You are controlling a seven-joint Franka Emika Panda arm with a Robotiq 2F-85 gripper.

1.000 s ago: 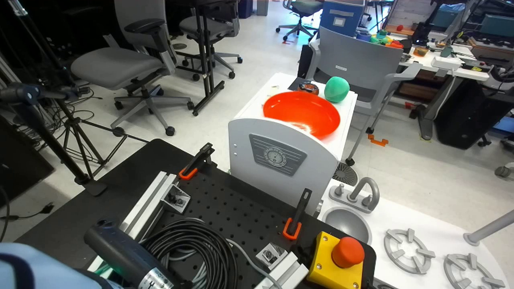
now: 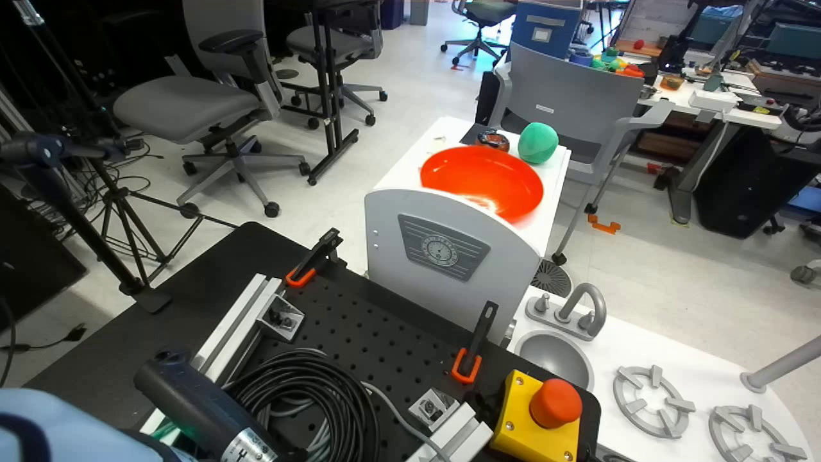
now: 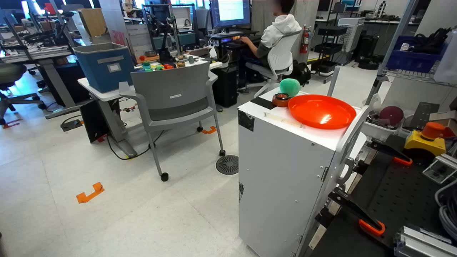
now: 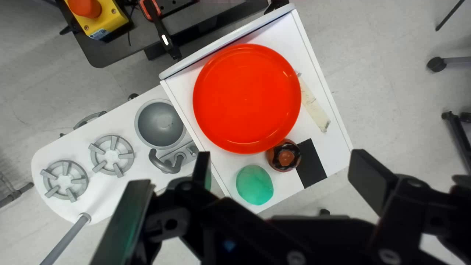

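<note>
A round red-orange plate (image 4: 246, 98) lies on the white top (image 4: 220, 165) of a play-kitchen cabinet. By its lower edge in the wrist view sits a small brown round object (image 4: 283, 155), with a rounded green object (image 4: 254, 184) a little to its left. Exterior view 2 has the green object (image 3: 290, 87) and the brown one (image 3: 281, 100) behind the plate (image 3: 321, 111). My gripper is open, its dark fingers spread wide over this cabinet top, nothing held between them. In the exterior views the gripper does not show.
Beside the cabinet is a lower white counter with a grey sink (image 4: 160, 123), a faucet and burners. A raised grey panel (image 2: 450, 246) borders the cabinet top towards the black perforated table (image 2: 362, 331). That table carries clamps, coiled cable and an emergency stop (image 2: 542, 416).
</note>
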